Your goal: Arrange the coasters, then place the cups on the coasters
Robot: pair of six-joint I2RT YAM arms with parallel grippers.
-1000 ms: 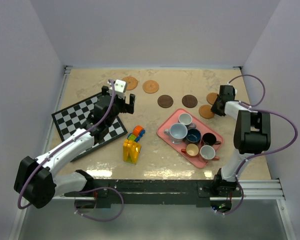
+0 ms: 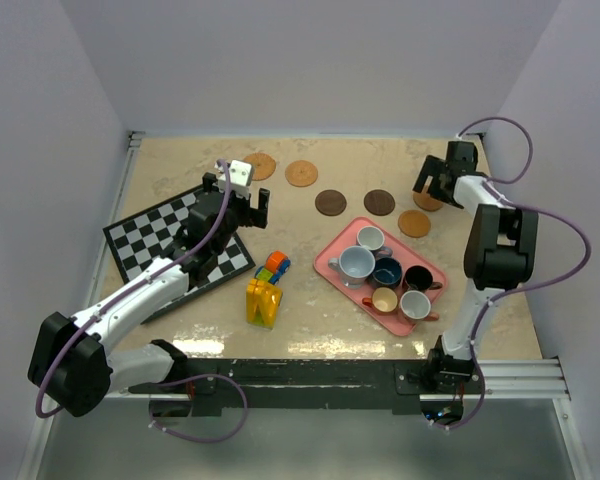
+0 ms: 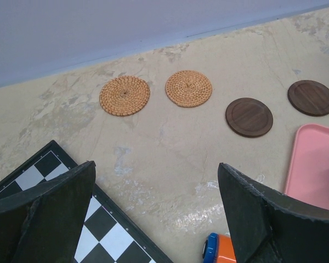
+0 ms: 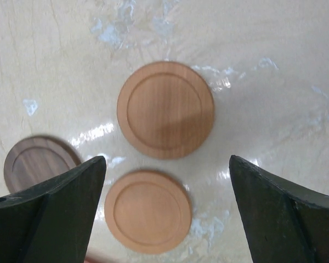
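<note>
Several round coasters lie along the back of the table: woven ones, dark wooden ones and tan wooden ones. Several cups, including a large pale cup and a white cup, stand in a pink tray. My left gripper is open and empty over the table near the checkered board. My right gripper hangs open and empty over the back-right tan coasters; in the right wrist view two of them show below its fingers, with a dark coaster to the left.
A checkered board lies on the left. A yellow object and a colourful toy sit left of the tray. Bare table shows in the middle and at the front right. Walls stand close at back and sides.
My right gripper has moved toward the back of the table, from over the lower tan coaster to over the upper one. The left arm and the cups are unchanged.
</note>
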